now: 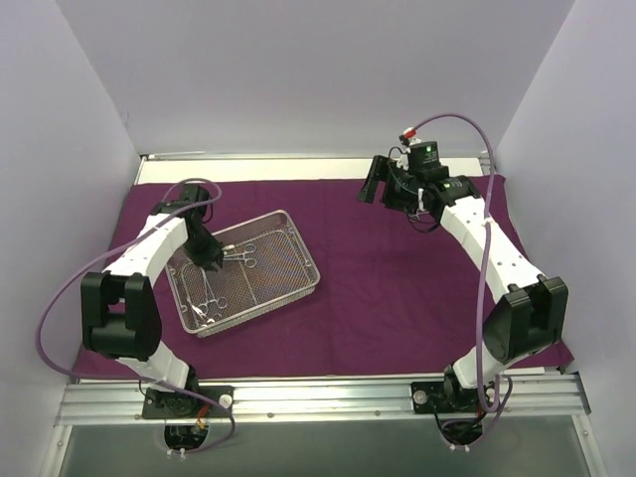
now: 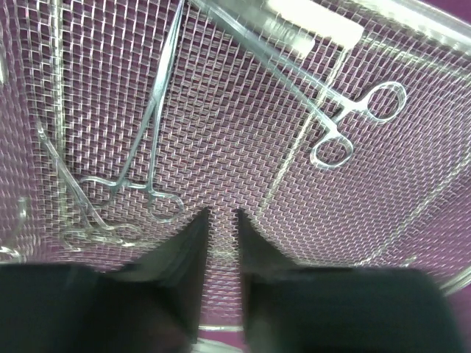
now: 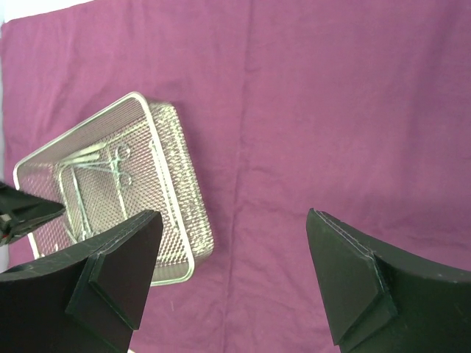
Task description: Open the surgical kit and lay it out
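Note:
The wire-mesh tray (image 1: pixel 260 304) stands at the left of the purple cloth. Inside it, one ring-handled clamp (image 2: pixel 333 116) lies near white-ended tools (image 2: pixel 316 20). Another clamp (image 2: pixel 151 136) rests on the mesh closer to the tray's left end, beside a smaller tool (image 2: pixel 70 175). Above the tray, my left gripper points down with a narrow gap between its fingertips; only mesh shows there. My right gripper is wide open over the cloth and holds nothing. In the top view, a loop of black cable shows against the cloth under the right arm.
The purple cloth (image 1: pixel 397 308) is bare from the tray's right side across the middle and front right. The tray's raised rim (image 3: pixel 168 176) surrounds the instruments. Grey walls stand at the left, right and back.

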